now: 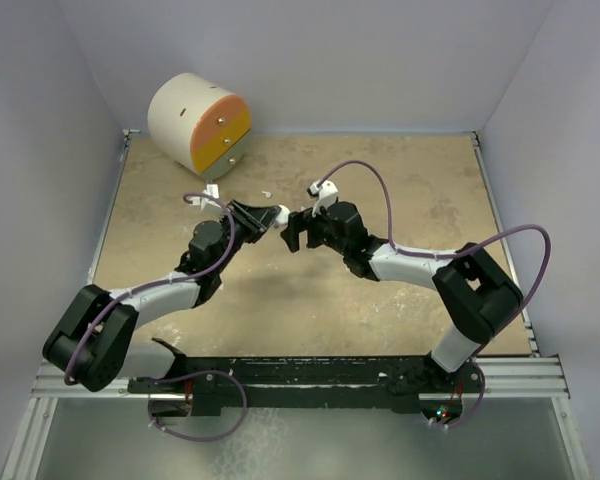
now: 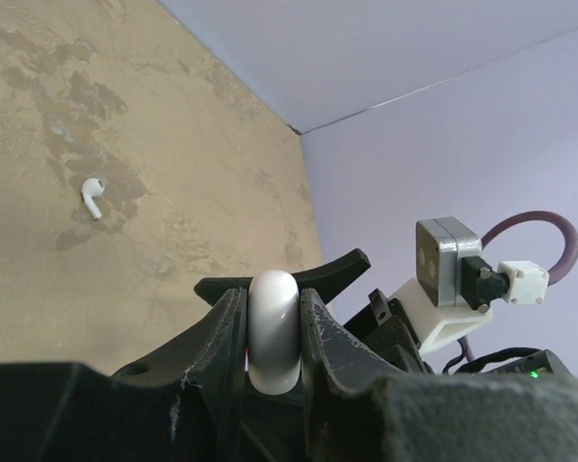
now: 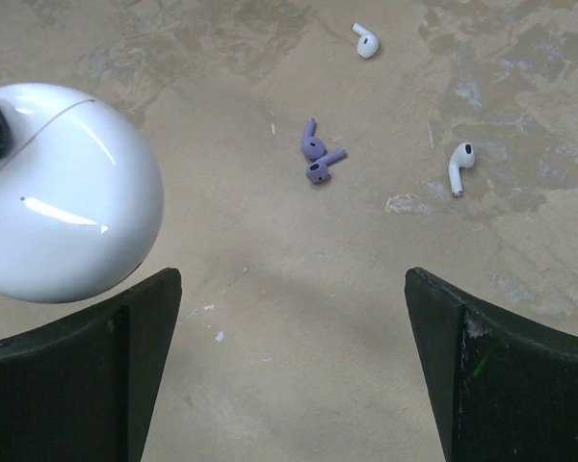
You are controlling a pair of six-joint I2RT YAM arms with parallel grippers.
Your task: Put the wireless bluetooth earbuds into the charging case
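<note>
My left gripper is shut on the glossy white charging case [image 2: 273, 351], which it holds up in mid-air [image 1: 280, 216]. My right gripper stands open just beside the case, which fills the upper left of the right wrist view [image 3: 87, 202]. On the table below lie a white earbud [image 2: 93, 197], another white earbud [image 3: 366, 43] farther off, and two purple earbuds [image 3: 316, 154] close together. The case's lid is shut.
A striped cabinet with drawers [image 1: 195, 120] stands at the back left. The tan table top [image 1: 420, 170] is clear on the right. Pale walls surround the table.
</note>
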